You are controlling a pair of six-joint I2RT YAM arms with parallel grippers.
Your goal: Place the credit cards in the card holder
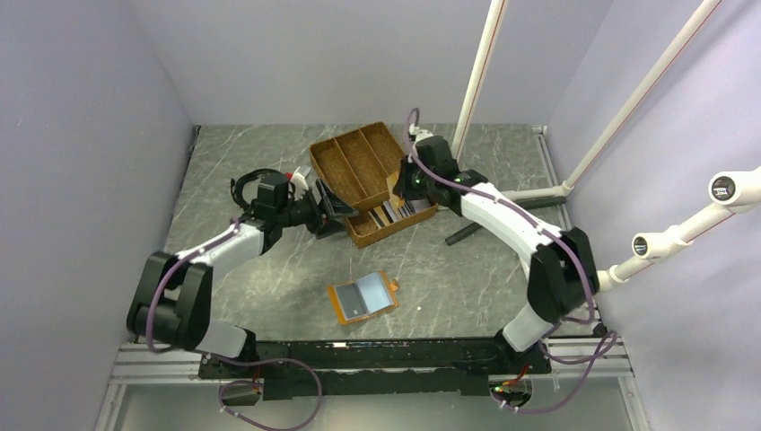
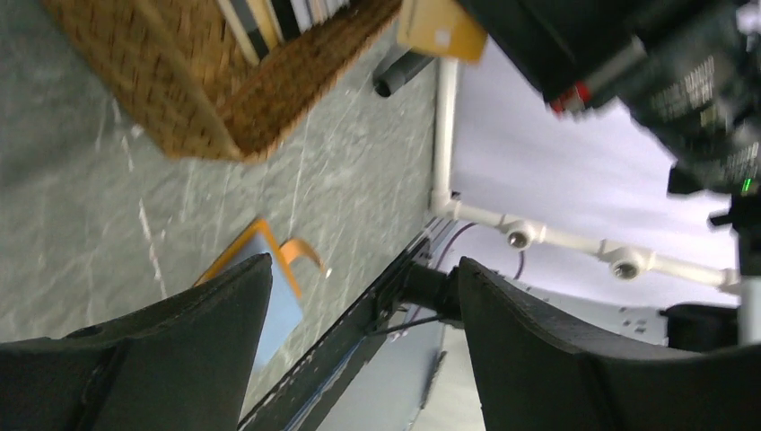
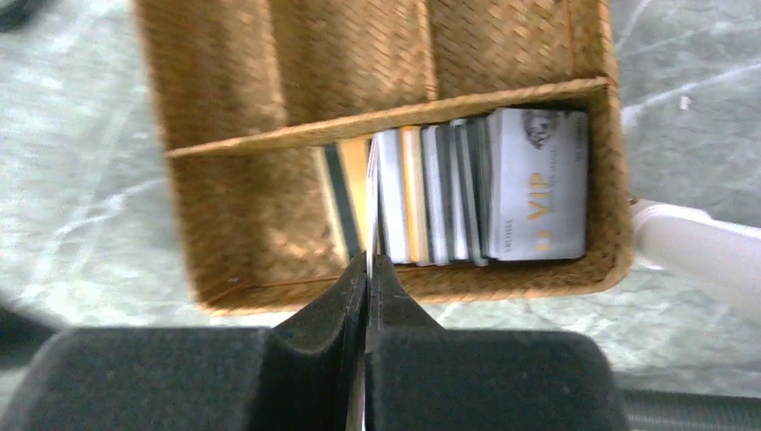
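Observation:
My right gripper (image 1: 402,185) is raised over the woven box and shut on a yellowish card (image 1: 392,187). That card (image 2: 441,32) also hangs from the right gripper in the left wrist view; in the right wrist view it is a thin pale edge. Several cards (image 3: 453,193) stand on edge in the box's front compartment, with a white VIP card (image 3: 540,184) lying flatter at the right end. My left gripper (image 1: 339,212) is open and empty at the box's left side. The card holder (image 1: 363,296) lies spread open on the table, nearer the front.
The woven box (image 1: 366,239) has empty compartments at the back. A coiled black cable (image 1: 240,190) lies at the left, partly behind the left arm. To the right of the box is a dark bar (image 1: 463,233). The table around the card holder is clear.

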